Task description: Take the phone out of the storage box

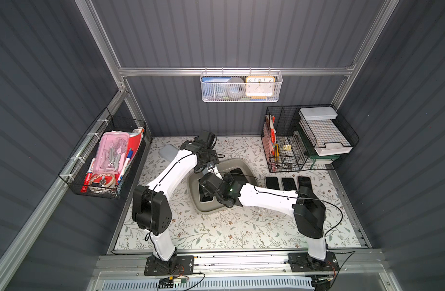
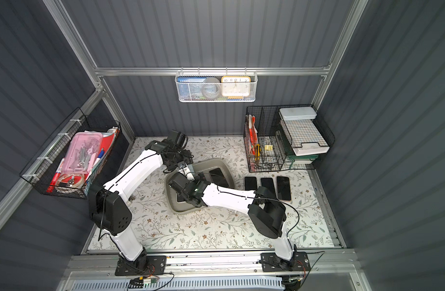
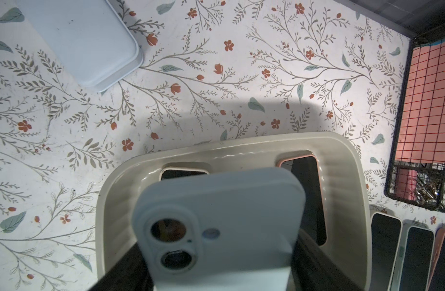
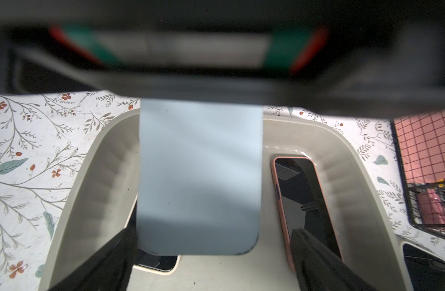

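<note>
A light blue phone [image 3: 217, 203], cameras facing the left wrist camera, is held up over the grey storage box [image 3: 111, 208] in my left gripper, shut on it. In the right wrist view the phone [image 4: 199, 174] hangs in front of my open right gripper, whose two fingers stand apart below it; contact is unclear. Inside the box lie a pink-edged phone [image 4: 304, 208] on the right and a cream-edged phone [image 4: 154, 257] on the left, partly hidden.
Several phones [image 1: 288, 184] lie right of the box. A pale blue case [image 3: 81, 43] lies behind-left. A wire organizer [image 1: 285, 145] stands at back right, a wire basket [image 1: 111, 160] at left. The table front is clear.
</note>
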